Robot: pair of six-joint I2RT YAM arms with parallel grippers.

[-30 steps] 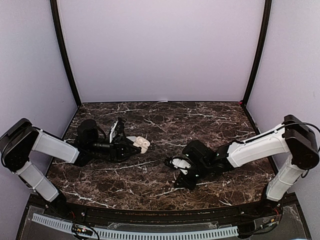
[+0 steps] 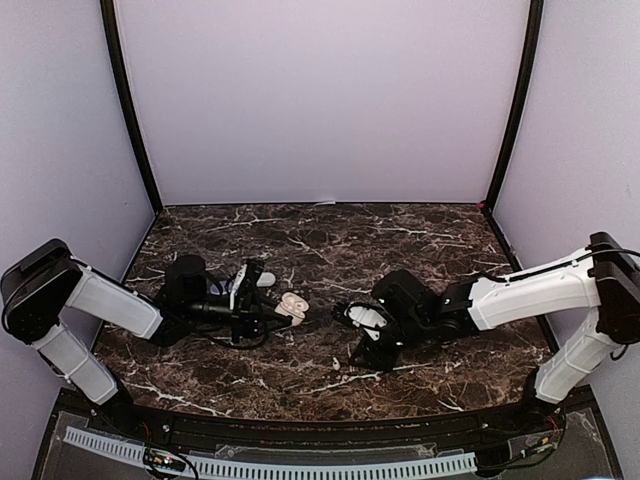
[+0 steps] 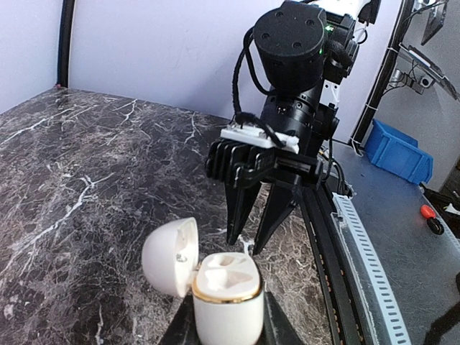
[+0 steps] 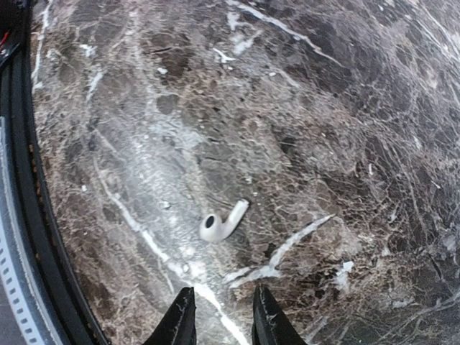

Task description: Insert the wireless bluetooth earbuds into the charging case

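Observation:
The white charging case (image 3: 228, 309) stands upright with its lid (image 3: 172, 257) flipped open; my left gripper (image 2: 290, 320) is shut on its lower body. No earbud shows in the hollows at its top, as far as the left wrist view lets me see. A white earbud (image 4: 224, 221) lies on the marble table, its stem pointing up and to the right in the right wrist view. Just short of it in that view is my right gripper, its fingers apart with nothing between them. From above, that earbud (image 2: 336, 365) is a small white spot left of the right fingers.
A white rounded object (image 2: 266, 279) lies behind the left gripper, partly hidden. The marble table (image 2: 330, 235) is clear towards the back. A blue bin (image 3: 397, 151) stands off the table's side, beyond the metal rail.
Over the second, my left gripper and the case have shifted right and towards the front. My right gripper went slightly back and right. The earbud on the table now shows, unseen a second ago.

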